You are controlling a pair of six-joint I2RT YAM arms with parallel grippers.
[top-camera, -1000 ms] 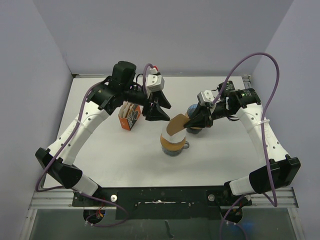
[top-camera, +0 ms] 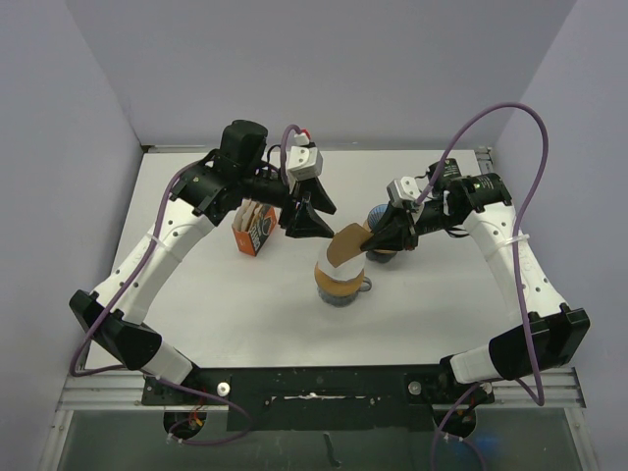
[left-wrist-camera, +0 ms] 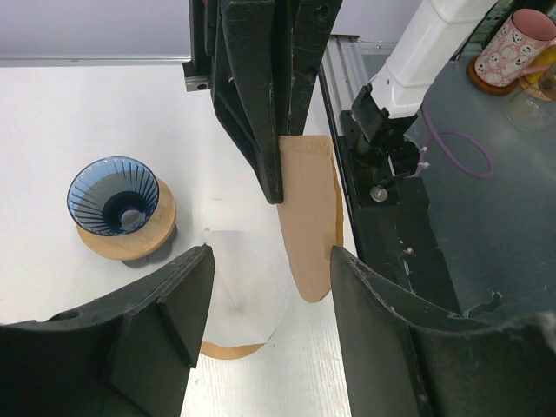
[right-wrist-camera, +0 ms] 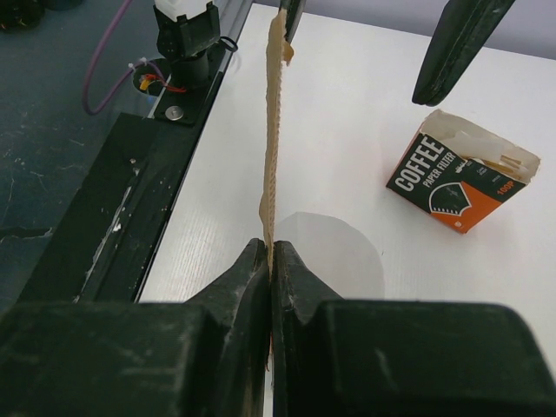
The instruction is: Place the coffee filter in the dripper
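Note:
A brown paper coffee filter point(top-camera: 346, 244) is pinched along one edge in my right gripper, which is shut on it. In the left wrist view, the filter point(left-wrist-camera: 308, 221) hangs tilted over a pale translucent dripper point(left-wrist-camera: 248, 295), outside it. That dripper point(top-camera: 339, 267) sits on a wooden ring over a grey mug. My left gripper is open, its fingers wide apart. The filter's free edge shows close to one of its fingertips point(left-wrist-camera: 339, 261); whether they touch I cannot tell.
A blue ribbed dripper point(left-wrist-camera: 113, 195) on a wooden ring point(left-wrist-camera: 165, 217) stands beyond, near the right arm. To the left lies an orange-and-black coffee filter box point(top-camera: 254, 228) with its top open. The table's front point(top-camera: 265, 339) is clear.

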